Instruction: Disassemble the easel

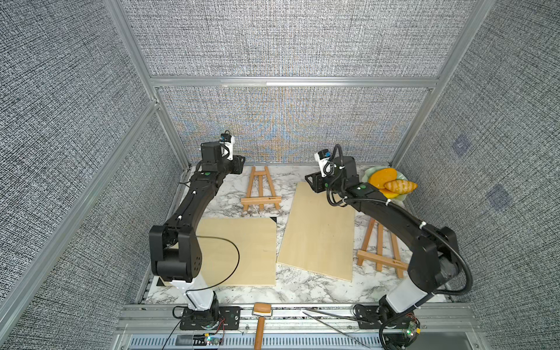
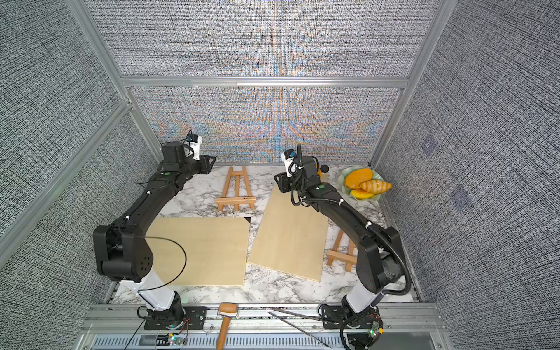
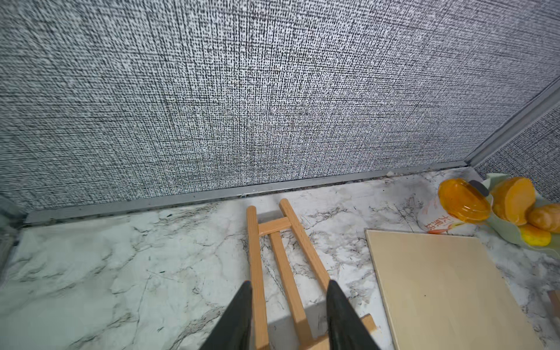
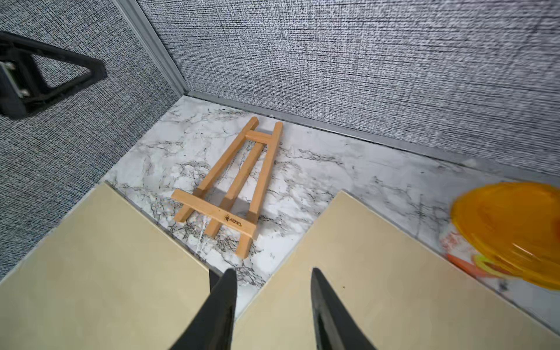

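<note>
One wooden easel (image 1: 260,200) lies flat near the back wall, its bar toward the front. A second easel (image 1: 382,258) lies at the front right, partly behind the right arm. Two pale boards rest on the table: the left board (image 1: 239,256) with black corners, and the right board (image 1: 318,233), set at an angle. My left gripper is held up left of the back easel, fingers apart and empty. Above the far end of the right board, my right gripper also stands open, with nothing between its fingers.
A green bowl of orange and yellow food (image 1: 389,183) sits at the back right, by an orange-topped white container (image 3: 443,213). A roller (image 1: 262,309) lies on the front rail. Bare marble (image 3: 145,262) shows left of the back easel.
</note>
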